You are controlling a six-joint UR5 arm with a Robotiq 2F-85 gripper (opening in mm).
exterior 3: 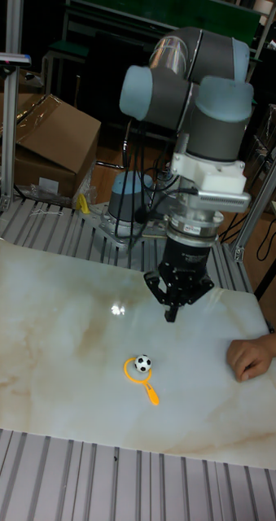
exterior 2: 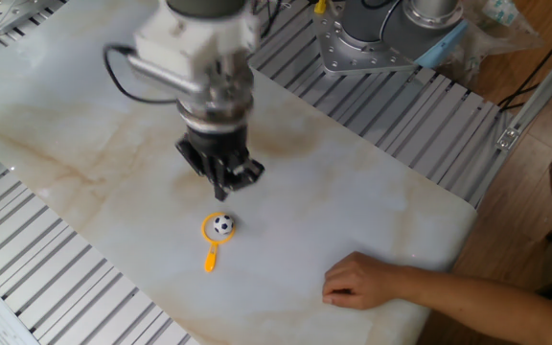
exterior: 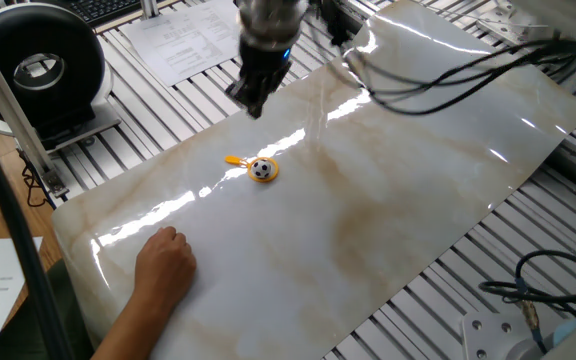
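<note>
A small black-and-white soccer ball (exterior: 261, 169) rests at the round end of a yellow-orange ring with a handle (exterior: 232, 160), on the marbled tabletop. In exterior view 2 the ball (exterior 2: 223, 224) sits within the ring's right side, and the handle (exterior 2: 210, 260) points toward the lower edge of that view. Above the table and apart from both hangs my black gripper (exterior 2: 220, 192), fingers downward. Its fingertips come together in exterior view 3, where the gripper (exterior 3: 170, 314) looks shut, and nothing shows between them. The ball and ring are unobstructed in every view.
A person's hand (exterior: 165, 268) rests on the tabletop beside the toy, with the forearm (exterior 2: 487, 299) reaching in over the edge. Dark cables (exterior: 438, 85) hang near the arm. Most of the marbled surface (exterior 3: 52, 365) is bare.
</note>
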